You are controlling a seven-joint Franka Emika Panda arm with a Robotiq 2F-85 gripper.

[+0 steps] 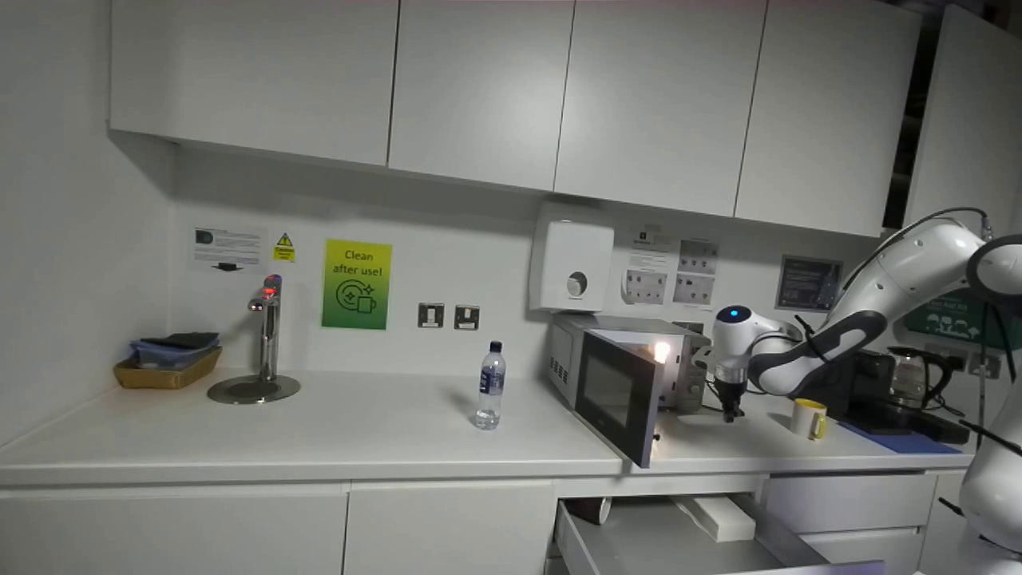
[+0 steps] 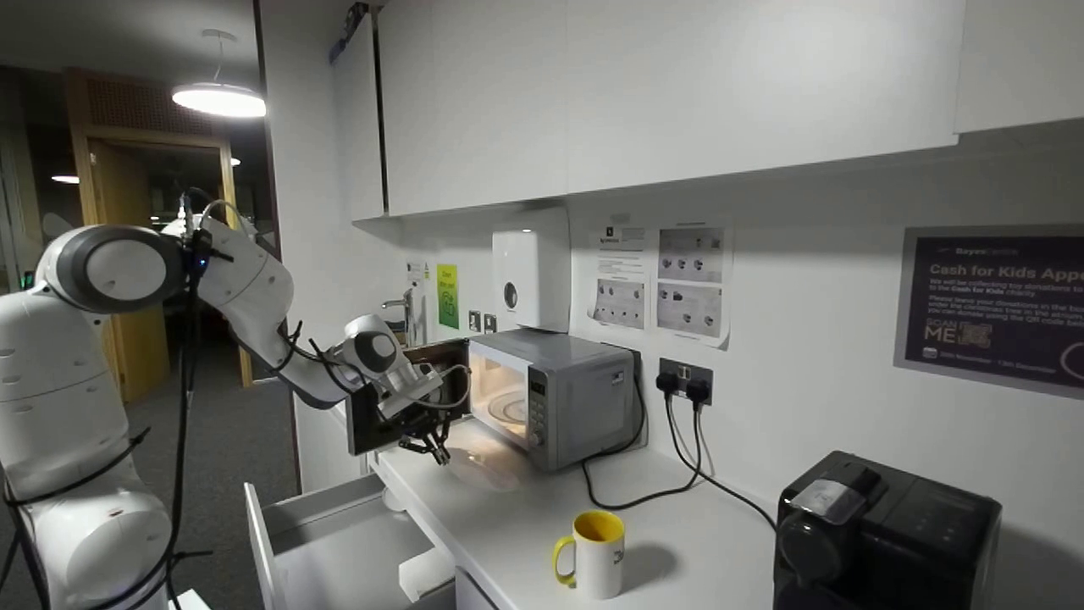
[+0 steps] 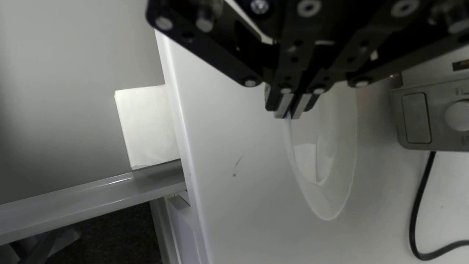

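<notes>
My gripper is shut, with the thin rim of a white, shallow dish (image 3: 336, 149) between its fingertips in the wrist view. The dish's upper part is hidden behind the fingers there, and it is faint in exterior view 2, beside the gripper (image 2: 441, 457). Exterior view 1 has the gripper (image 1: 733, 417) pointing down over the counter, just right of the microwave (image 1: 691, 369). The microwave's door (image 1: 618, 393) is swung open, and its lit inside with a turntable (image 2: 508, 407) shows in exterior view 2.
A yellow-and-white mug (image 1: 806, 418) stands on the counter to the right, near a coffee maker (image 1: 901, 378). Left of the microwave is a water bottle (image 1: 489, 388). Below the counter, a drawer (image 1: 651, 546) is open with a white box (image 1: 720, 517) in it. A black cable (image 3: 415, 211) runs behind.
</notes>
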